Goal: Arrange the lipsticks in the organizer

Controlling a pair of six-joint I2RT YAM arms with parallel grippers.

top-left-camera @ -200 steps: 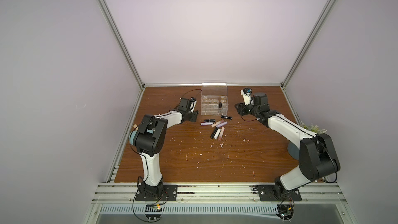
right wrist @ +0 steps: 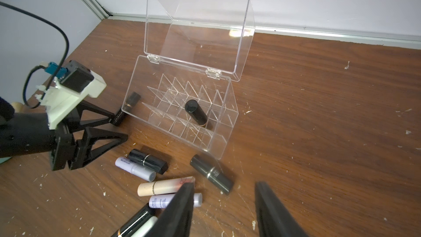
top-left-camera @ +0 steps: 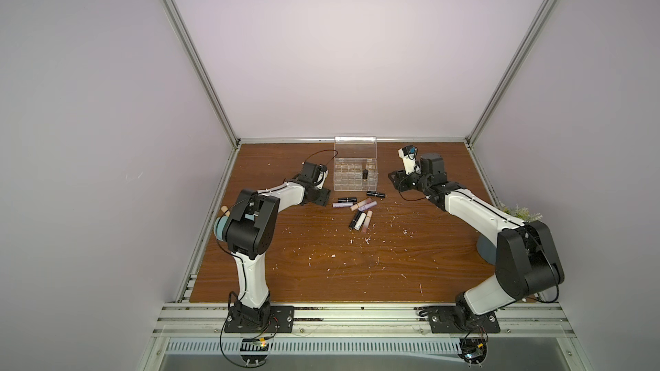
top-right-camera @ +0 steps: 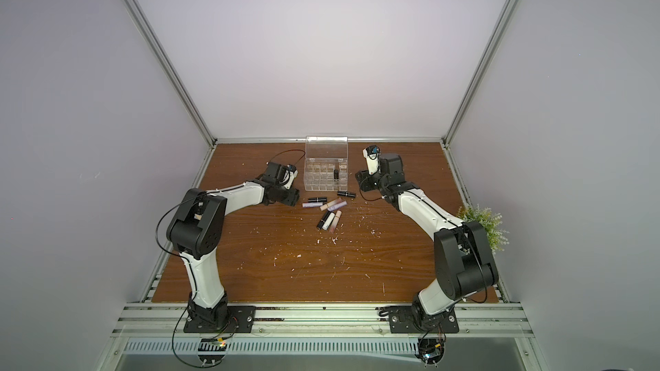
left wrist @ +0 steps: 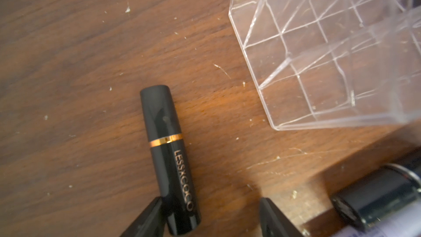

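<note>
The clear organizer stands at the back with its lid raised; one black lipstick stands tilted in a compartment. My left gripper is open just left of the organizer. A black lipstick with a gold band lies on the table there, its lower end at the left finger, not between both fingers. My right gripper stands open right of the organizer, holding nothing. In front of the organizer lie a black lipstick, another black one, two lilac ones and a peach one.
Nearer the front lie a black tube, a white tube and a pinkish tube side by side. A potted plant stands at the right edge. The front of the table is clear except for small scraps.
My left gripper has shifted slightly right and toward the front. The right arm is almost still, and the lipsticks in the top left view have not visibly moved.
</note>
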